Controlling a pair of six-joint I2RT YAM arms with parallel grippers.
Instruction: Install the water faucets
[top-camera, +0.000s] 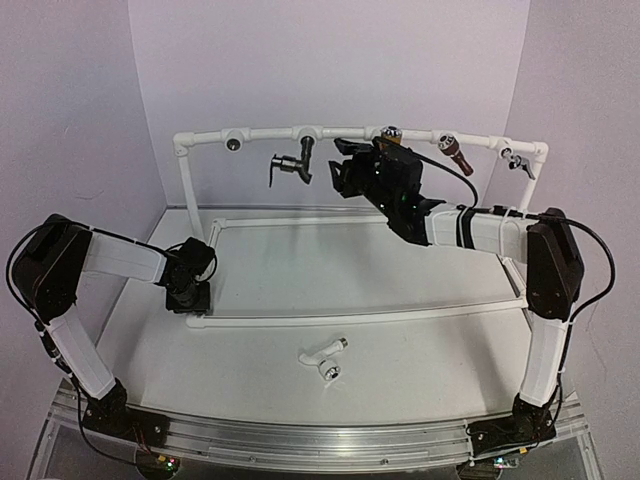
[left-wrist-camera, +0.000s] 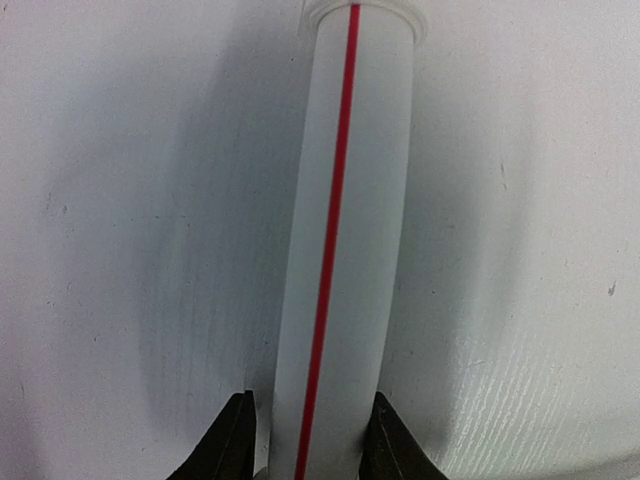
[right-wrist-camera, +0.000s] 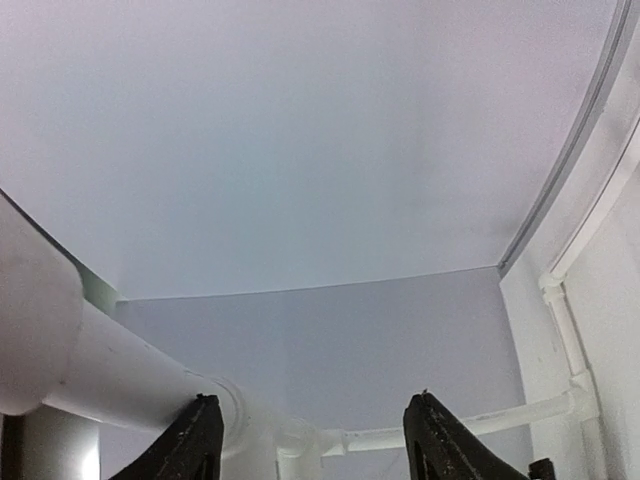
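A dark metal faucet (top-camera: 305, 160) hangs from the second tee of the upper white pipe (top-camera: 270, 133), its handle pointing left. Just right of it and apart from it, my right gripper (top-camera: 338, 165) is open; the right wrist view shows nothing held between its spread fingers. Down at the frame's front left corner, my left gripper (top-camera: 188, 303) is shut on a white frame pipe with a red stripe (left-wrist-camera: 345, 230). A white faucet (top-camera: 322, 360) lies on the table in front of the frame.
An orange-brown fitting (top-camera: 391, 133), partly behind the right arm, a brown-handled faucet (top-camera: 455, 152) and a silver faucet (top-camera: 518, 162) sit along the upper pipe. The leftmost tee (top-camera: 233, 141) has an empty dark opening. The table around the white faucet is clear.
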